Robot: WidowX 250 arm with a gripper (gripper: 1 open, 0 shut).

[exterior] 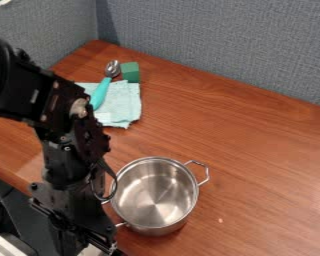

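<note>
My black arm fills the left of the camera view, reaching down to the lower left edge of the table, where the gripper (83, 236) is low, beside a steel pot (155, 196). Whether its fingers are open or shut is hidden by the dark housing and the frame edge. The pot stands upright on the wooden table with a handle on either side.
A pale cloth (120, 108) with a turquoise-handled spoon (99, 94) lies at the back left, by a green block (129, 72). Grey padded walls border the back. The table's right and middle are clear.
</note>
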